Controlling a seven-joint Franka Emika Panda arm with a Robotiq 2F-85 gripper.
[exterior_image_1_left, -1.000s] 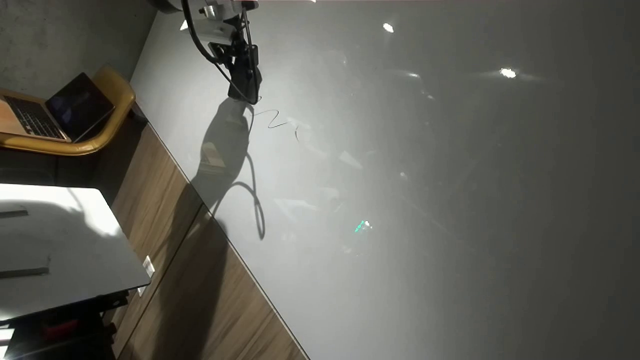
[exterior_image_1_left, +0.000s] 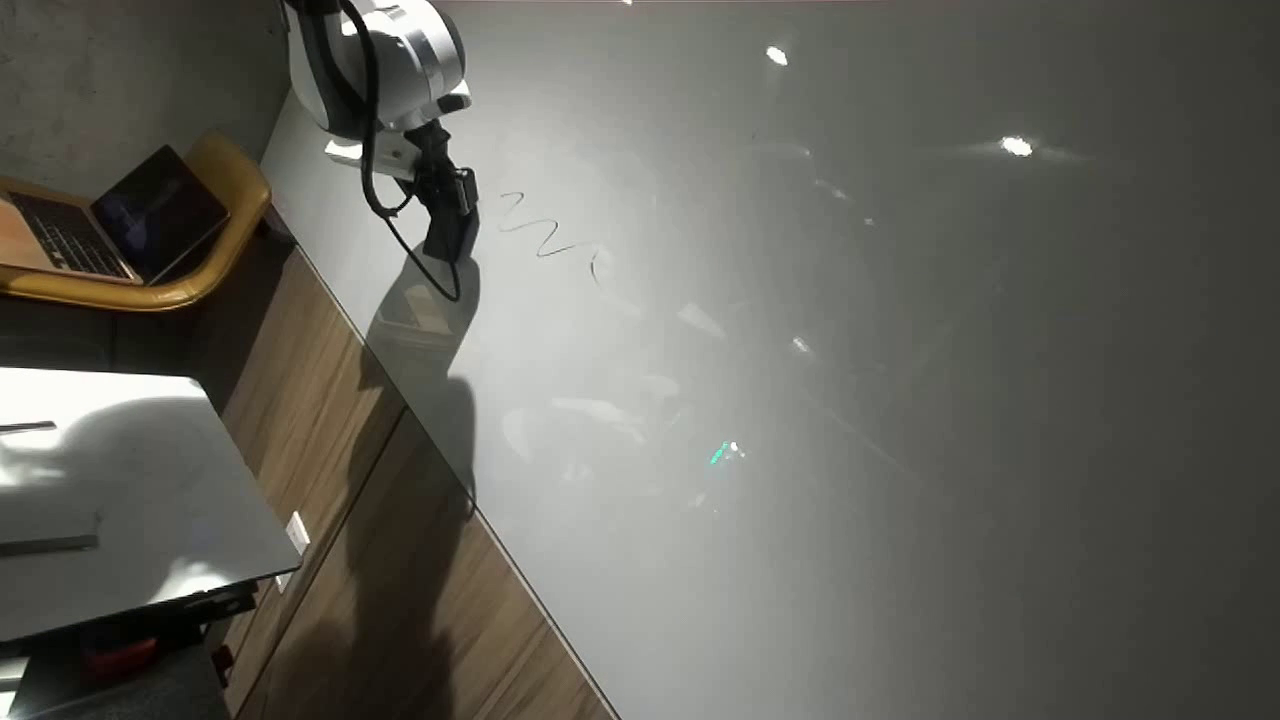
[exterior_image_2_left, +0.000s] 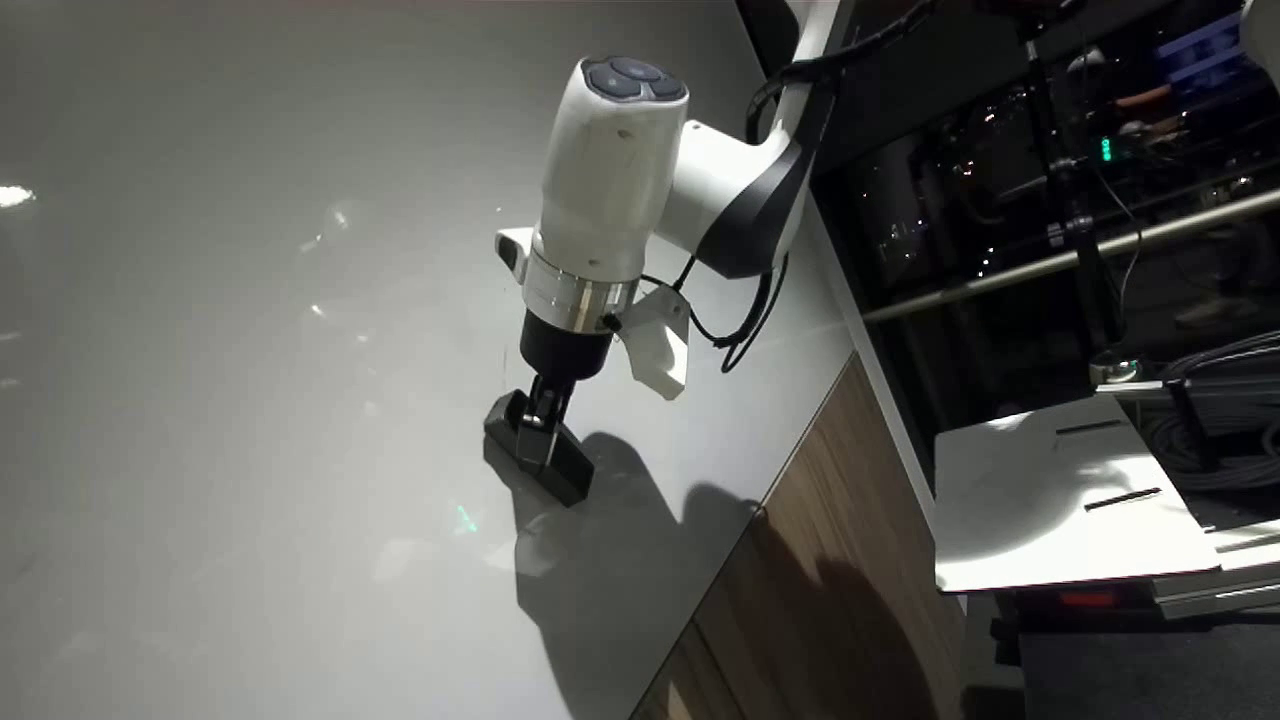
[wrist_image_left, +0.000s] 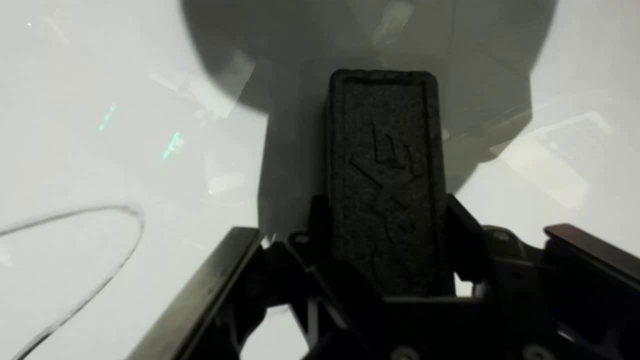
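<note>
A black block-shaped eraser (wrist_image_left: 387, 180) with a hand figure marked on its face is held between my gripper's fingers. In the wrist view the gripper is shut on it, the eraser's far end reaching over the shadowed board. Exterior view 2 shows the eraser (exterior_image_2_left: 566, 470) tilted at or very near the whiteboard (exterior_image_2_left: 300, 420); I cannot tell whether it touches. A thin dark squiggle (exterior_image_1_left: 546, 228) runs on the whiteboard (exterior_image_1_left: 900, 540), just right of the gripper (exterior_image_1_left: 446, 216) in exterior view 1. Part of that line (wrist_image_left: 102, 288) curves at the wrist view's left.
Wood panelling (exterior_image_1_left: 396, 576) borders the board's lower left edge. A white-topped stand (exterior_image_1_left: 132, 480) and a yellow chair (exterior_image_1_left: 228, 216) holding a laptop (exterior_image_1_left: 114, 228) stand to the left. Most of the board, right of the squiggle, is clear of objects.
The arm has moved left and down in exterior view 1, carrying the eraser off the upper left part of the squiggle. More of that line shows now, and the shadow has shifted.
</note>
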